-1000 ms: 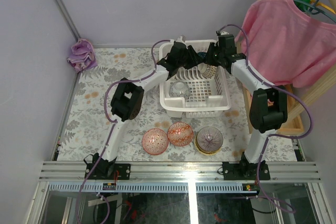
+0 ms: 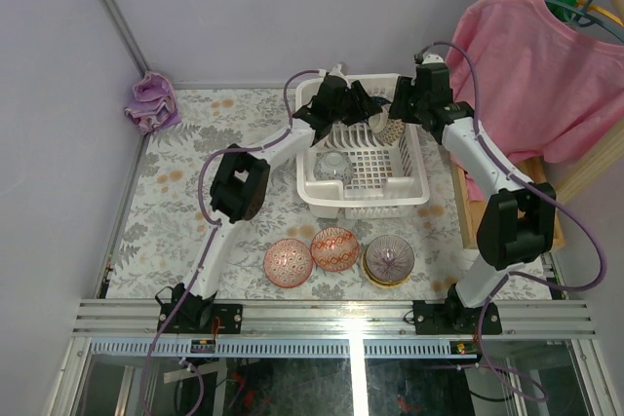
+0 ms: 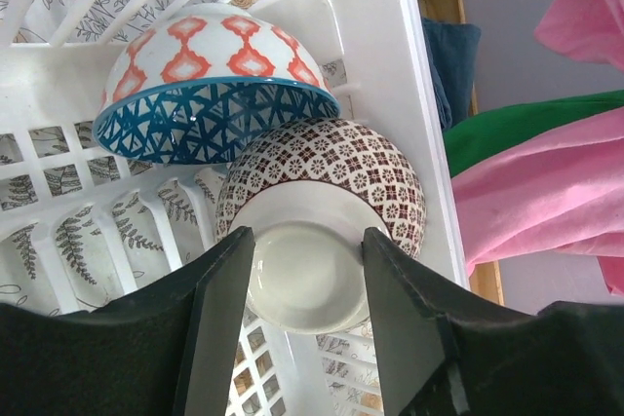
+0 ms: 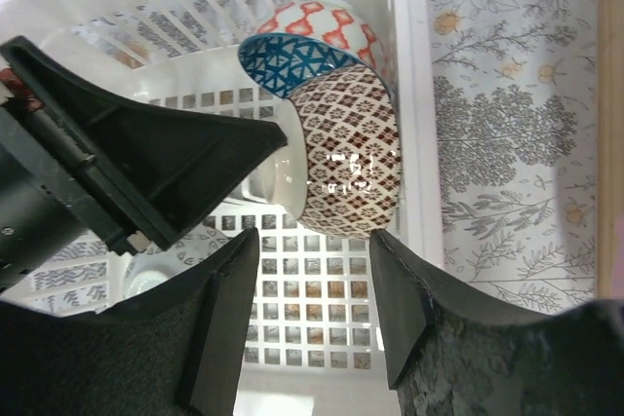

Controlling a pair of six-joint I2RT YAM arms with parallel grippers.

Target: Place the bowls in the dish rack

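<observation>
The white dish rack (image 2: 409, 192) holds a brown-patterned bowl (image 3: 331, 158) and a red-and-blue bowl (image 3: 214, 56), both on their sides at the back right, plus a clear glass bowl (image 2: 331, 165) at left. My left gripper is part open at the brown bowl's white foot; whether it grips is unclear. My right gripper is open just off that bowl, nothing between its fingers. In front of the rack sit two red-patterned bowls (image 2: 288, 262) and a glass bowl stack (image 2: 387, 255).
A pink shirt (image 2: 512, 65) hangs on a wooden frame at the right. A purple cloth (image 2: 152, 104) lies at the back left. The table's left side is otherwise clear.
My right arm has moved back to the right, away from the bowls in the rack. The left arm is nearly unchanged.
</observation>
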